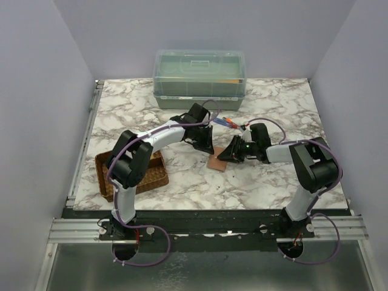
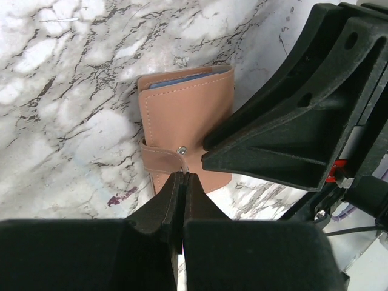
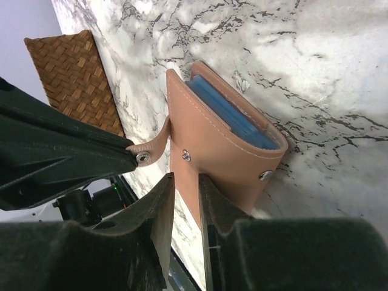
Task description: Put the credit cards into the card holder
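The pinkish-tan leather card holder (image 1: 216, 163) lies on the marble between my grippers; blue cards (image 3: 227, 112) show inside its upper slot. My left gripper is shut at the tip of the holder's strap (image 3: 156, 145); in the right wrist view its tips meet that strap end. My right gripper (image 1: 229, 154) is over the holder's right side; in its wrist view the two fingertips are close together with a small gap, against the leather's front, and in the left wrist view they touch the holder's face.
A woven basket (image 1: 159, 182) is at the left, a lidded green bin (image 1: 199, 91) at the back. Blue and orange items (image 1: 223, 121) lie behind the holder. The front right of the table is clear.
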